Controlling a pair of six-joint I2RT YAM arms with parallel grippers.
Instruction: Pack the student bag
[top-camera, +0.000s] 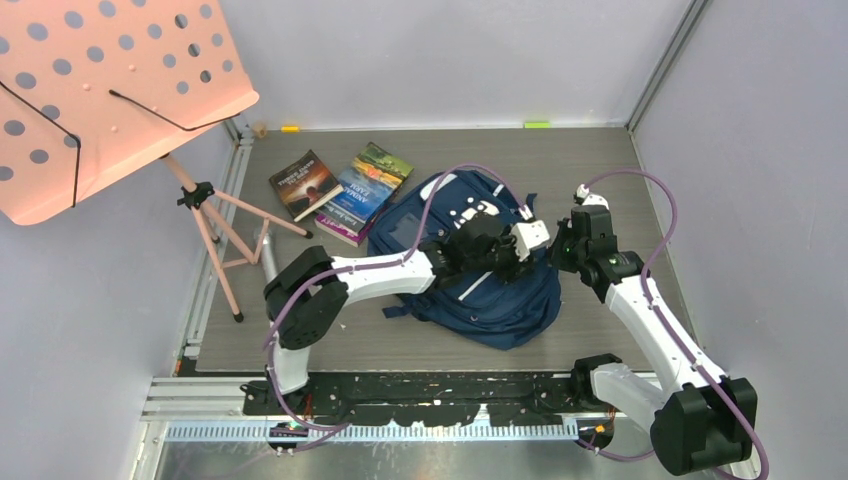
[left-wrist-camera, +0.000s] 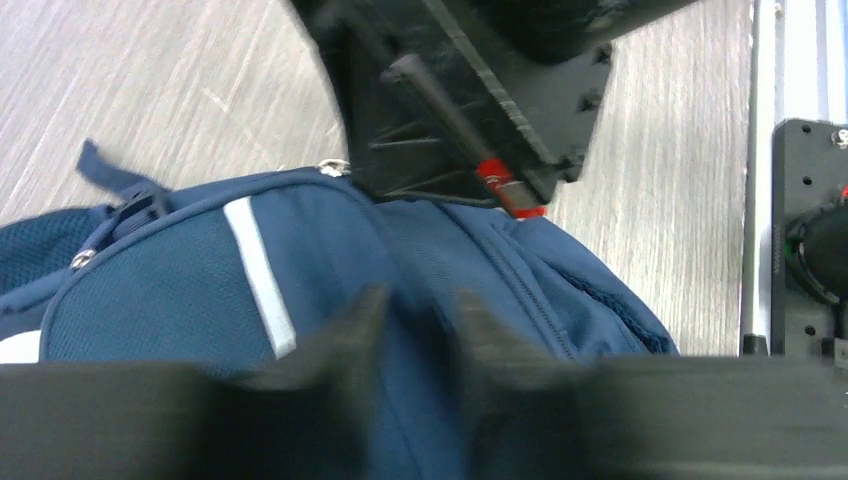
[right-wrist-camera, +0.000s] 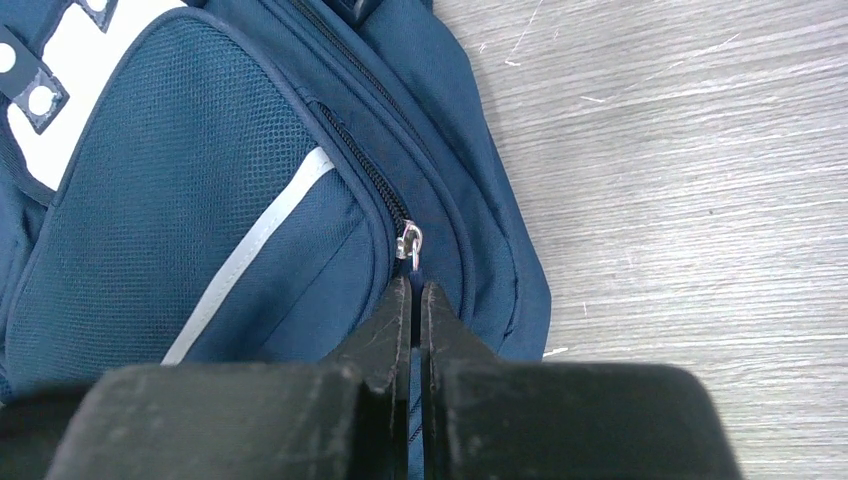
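A navy backpack (top-camera: 500, 310) lies on the table, its front pocket marked by a white stripe. My right gripper is shut on the metal zipper pull (right-wrist-camera: 411, 240), at the end of a short open stretch of zipper on the bag's right side. Over the bag's front, close to the right gripper, hovers my left gripper. Its fingers are blurred and part open, with only blue fabric showing beyond the gap. In the left wrist view the right gripper's dark body stands just ahead of it.
Several books, among them a dark one (top-camera: 306, 186), a blue one and a purple one (top-camera: 362, 192), lie left of the bag. A pink perforated stand (top-camera: 120, 90) on a tripod (top-camera: 225, 235) fills the upper left. Bare table lies behind the bag.
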